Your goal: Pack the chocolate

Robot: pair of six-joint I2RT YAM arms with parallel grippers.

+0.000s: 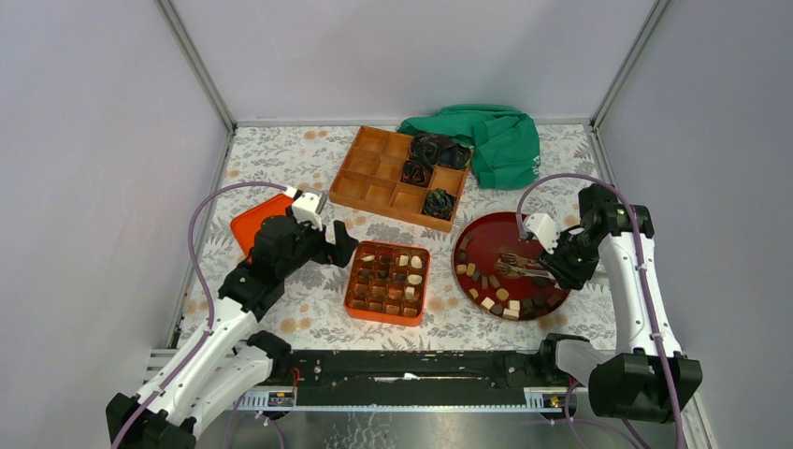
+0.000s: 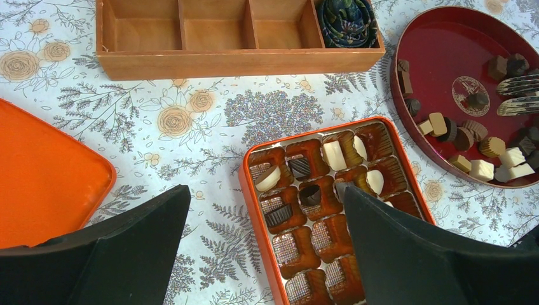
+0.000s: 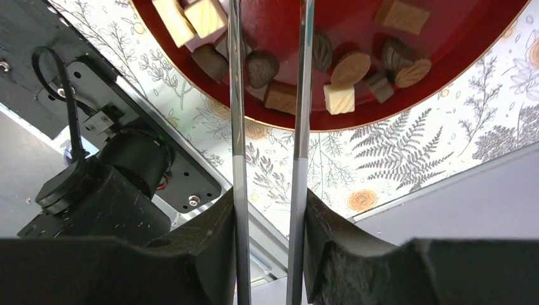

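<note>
My right gripper point(image 1: 558, 268) is part open on metal tongs point(image 3: 299, 184), one tong arm against each finger. Over the round red tray point(image 1: 486, 224), the tong tips point(image 1: 508, 265) point left; whether any chocolate lies between them cannot be told. Dark, brown and white chocolates point(image 3: 339, 98) lie scattered along the tray's edge. At the centre is an orange-rimmed box point(image 1: 427, 290), its brown insert divided into cells. Chocolates point(image 2: 311, 194) fill several upper and right-hand cells; the lower left ones look empty. Open and empty, my left gripper hangs beside the box's left side.
A wooden divided tray point(image 1: 379, 196) with dark rolled-up patterned cloths point(image 1: 438, 203) lies behind the box. Beyond it is a green cloth point(image 1: 505, 150). An orange lid point(image 2: 44, 178) rests at the left, partly under the left arm. Patterned table shows free between box and red tray.
</note>
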